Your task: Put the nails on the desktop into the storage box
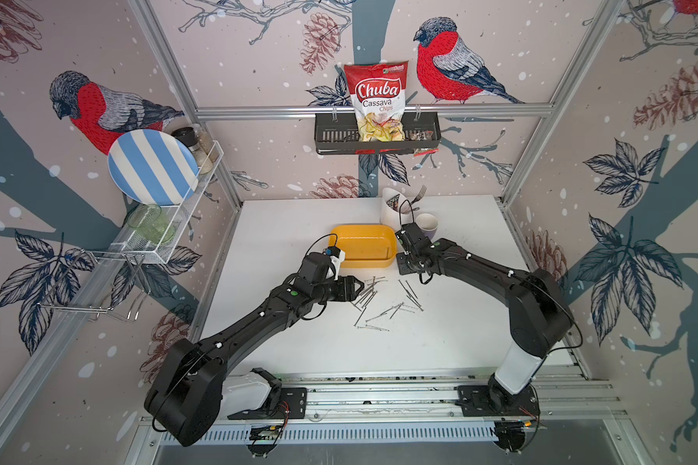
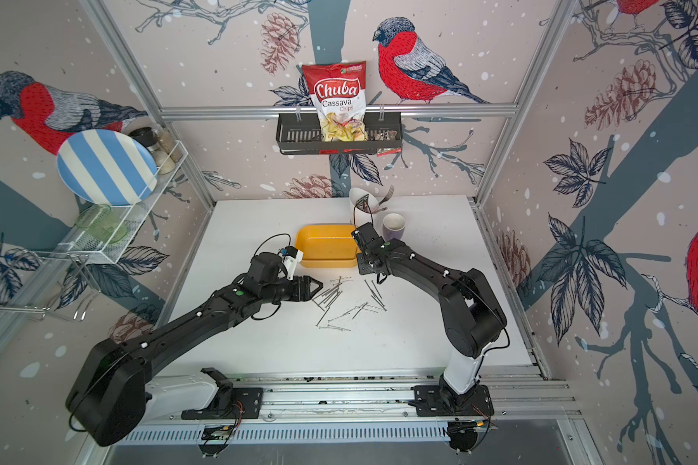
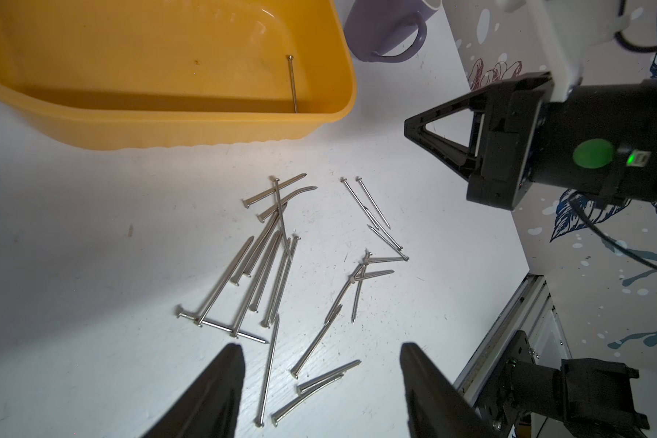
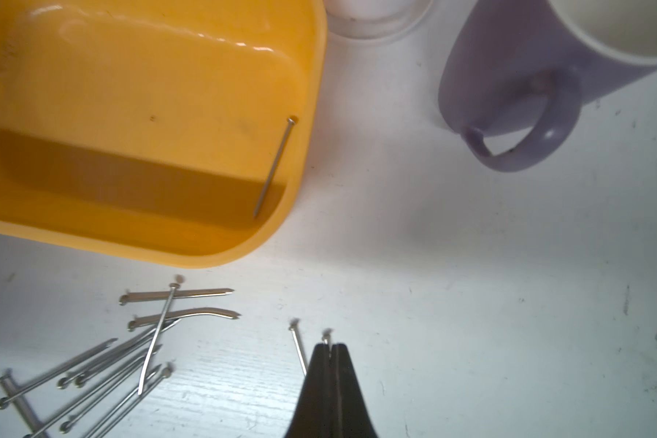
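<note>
The orange storage box (image 1: 363, 245) stands toward the back of the desk, and a single nail (image 4: 276, 168) lies inside near its right wall. In front of it, loose nails (image 3: 261, 262) are scattered on the white desktop, some overlapping in a pile and others further right. My left gripper is open above the lower part of the scatter, its fingers apart with nothing held. Just off the box's front right corner, my right gripper is shut, and nothing shows between its fingertips. Two nails (image 4: 298, 346) lie beside and partly behind those tips.
A purple mug (image 4: 514, 80) stands right of the box, its handle toward the front. Behind the box is a white holder (image 1: 394, 207) with a fork in it. Bare desktop (image 1: 465, 329) spreads at the front right.
</note>
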